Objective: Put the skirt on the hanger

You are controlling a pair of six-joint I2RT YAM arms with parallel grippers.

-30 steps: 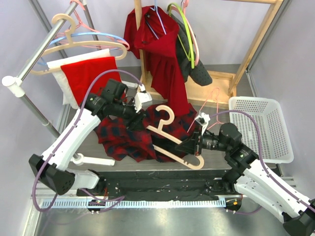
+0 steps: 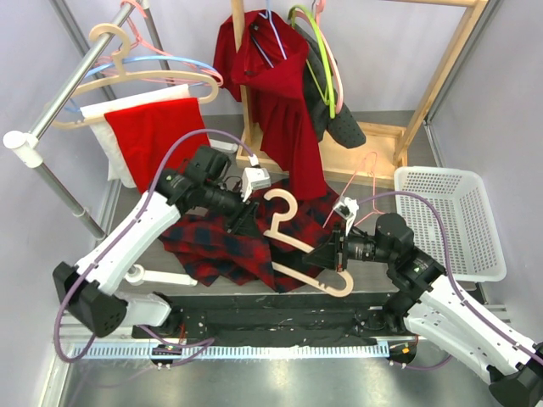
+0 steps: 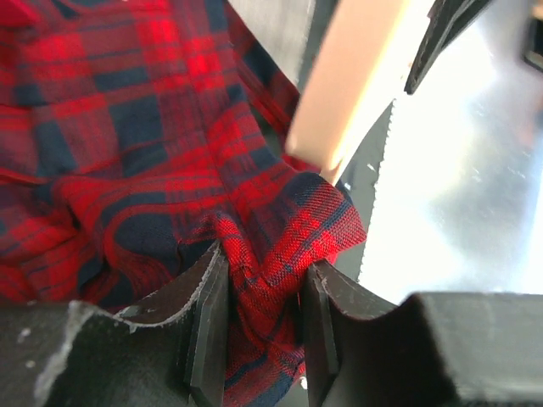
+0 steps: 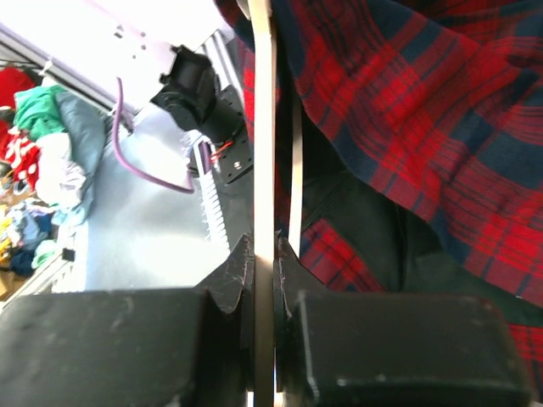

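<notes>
The red-and-navy plaid skirt (image 2: 199,246) lies bunched on the grey floor. A beige hanger (image 2: 331,286) lies over it at an angle, with my right gripper (image 2: 327,253) shut on its wood; in the right wrist view the bar (image 4: 263,170) runs straight up from the fingers. My left gripper (image 2: 242,225) is at the hanger's left end. In the left wrist view a gathered fold of skirt (image 3: 254,280) sits between its fingers, with the hanger's end (image 3: 348,85) just beyond; how tightly the fingers close is hard to tell.
A rail (image 2: 85,69) with hangers and cloths stands at left. A wooden rack (image 2: 445,59) at the back holds a dark red garment (image 2: 288,127) and several hangers. A white basket (image 2: 458,263) is at right, beside a pink hanger.
My left gripper has moved slightly forward and right with the plaid cloth, which now covers more around the hanger's left end. The right gripper and hanger have barely moved.
</notes>
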